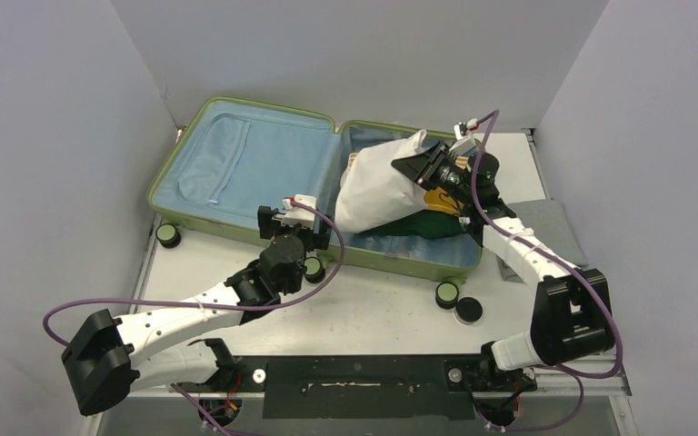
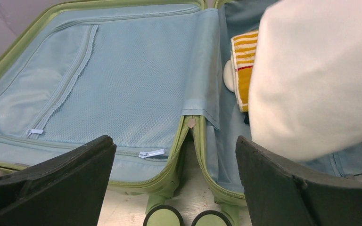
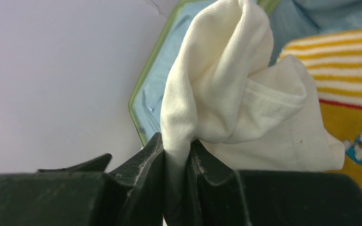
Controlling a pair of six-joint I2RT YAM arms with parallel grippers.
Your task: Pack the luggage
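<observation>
An open suitcase lies flat, its blue-lined lid half (image 1: 273,150) on the left and its deeper half (image 1: 459,250) on the right. Over the deeper half hangs a white cloth (image 1: 377,186), pinched in my right gripper (image 1: 404,166). The right wrist view has the bunched white cloth (image 3: 217,89) rising between the dark fingers. Under it lie a yellow striped cloth (image 3: 349,89) and a dark green cloth (image 1: 423,223), both partly covered. My left gripper is open and empty above the suitcase's front edge, near the hinge.
A folded grey cloth (image 1: 550,236) lies right of the suitcase, partly behind the right arm. Suitcase wheels (image 1: 447,293) jut toward the front. The white table (image 1: 363,313) is clear in front, and grey walls close in on the sides and back.
</observation>
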